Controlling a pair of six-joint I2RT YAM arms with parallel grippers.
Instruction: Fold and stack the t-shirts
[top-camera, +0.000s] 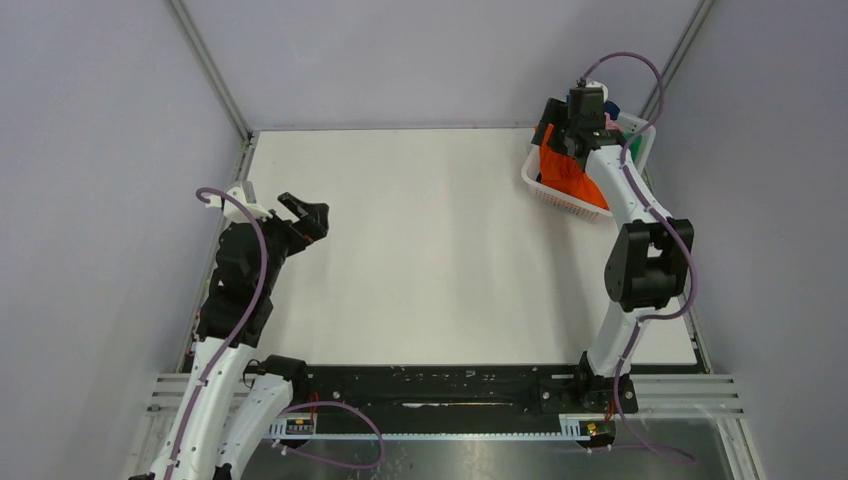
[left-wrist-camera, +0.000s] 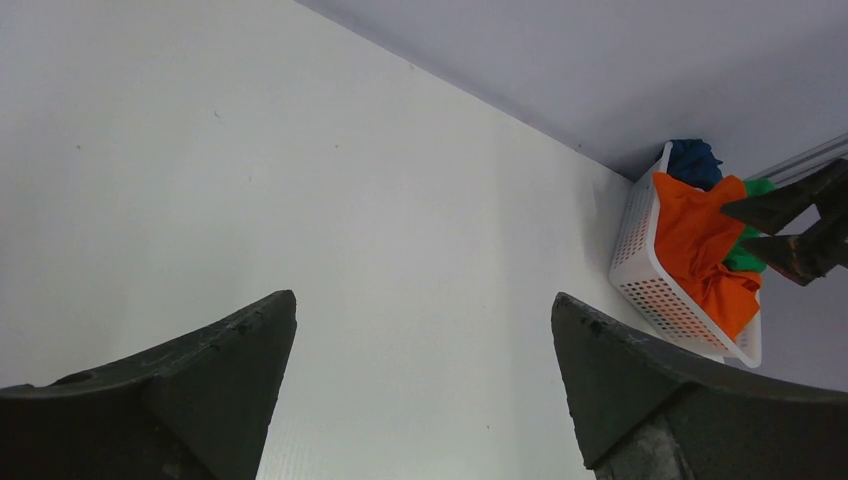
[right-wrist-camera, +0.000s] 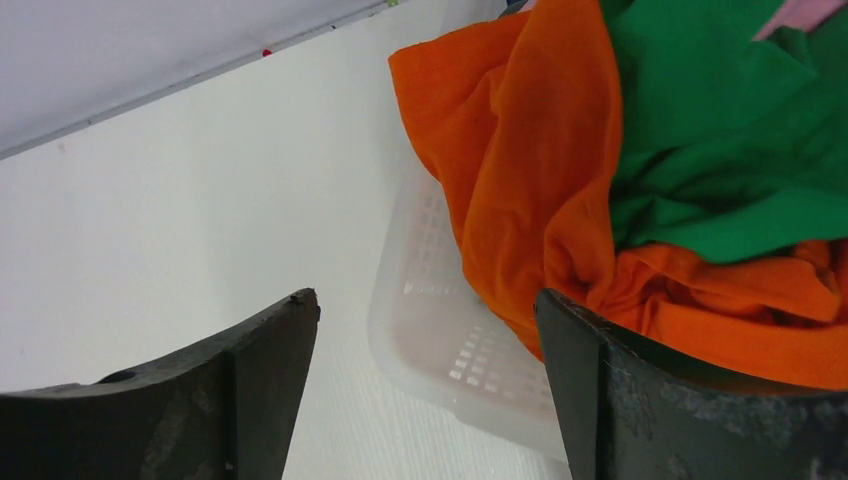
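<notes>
Crumpled shirts fill a white basket (top-camera: 540, 190) at the table's far right corner. An orange shirt (right-wrist-camera: 520, 150) hangs over the basket's near-left rim, and a green shirt (right-wrist-camera: 720, 130) lies beside it. Dark blue cloth (left-wrist-camera: 692, 162) and a bit of pink cloth (right-wrist-camera: 800, 15) also show. Above the basket is my right gripper, its fingers apart, with the basket's rim and the orange shirt seen beyond them and nothing gripped. My left gripper stands open and empty over the left part of the table.
The white table (top-camera: 420, 240) is bare from its left side to the basket. A wall (top-camera: 400, 65) closes off the far edge, and side walls stand left and right.
</notes>
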